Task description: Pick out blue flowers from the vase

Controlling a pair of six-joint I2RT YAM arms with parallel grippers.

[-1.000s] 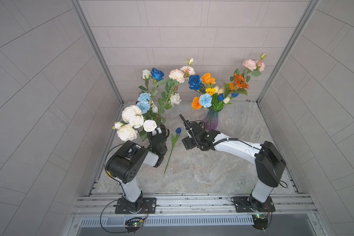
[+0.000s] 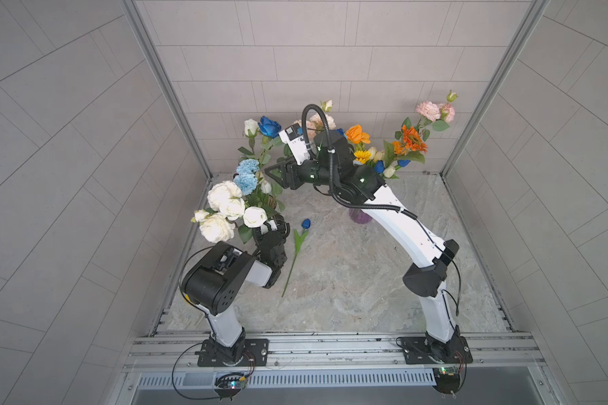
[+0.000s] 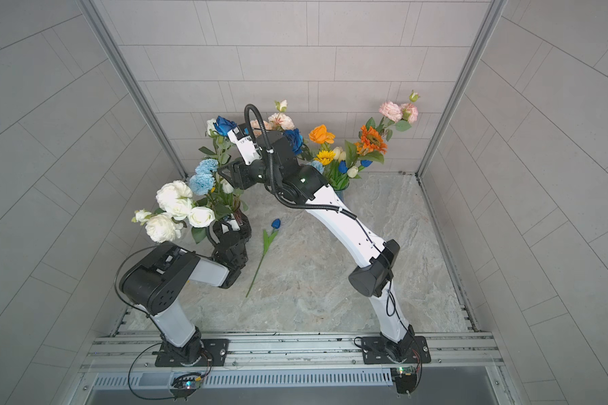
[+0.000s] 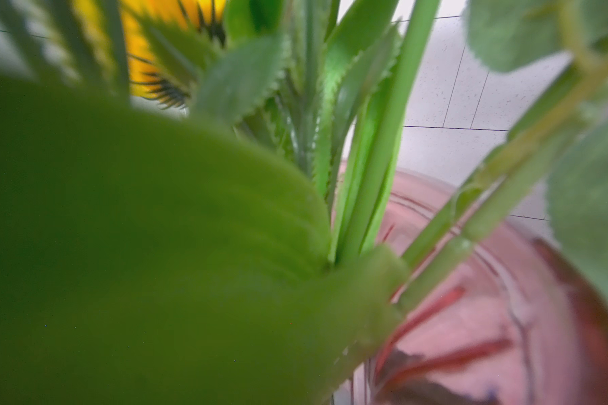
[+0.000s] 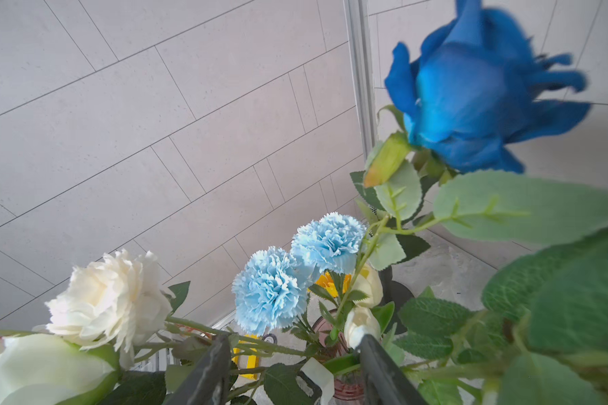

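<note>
My left gripper [image 2: 271,222] is low in the left bouquet, shut, apparently at its pink vase [image 4: 493,283]; leaves hide what it holds. My right gripper [image 2: 281,174] is raised beside that bouquet, fingers apart, with the blue rose [image 5: 479,94] and light blue carnations [image 5: 270,290] ahead of it in the right wrist view; nothing is clearly gripped. A single blue tulip [image 2: 306,223] lies on the table between the arms, its stem toward the front.
The right bouquet, with orange, pink, yellow and blue flowers, stands in a purple vase [image 2: 360,214], partly hidden by the right arm. The front middle of the table [image 2: 344,283] is clear.
My right arm has swung up and leftward from low over the table to beside the left bouquet's top. My left arm has stayed still.
</note>
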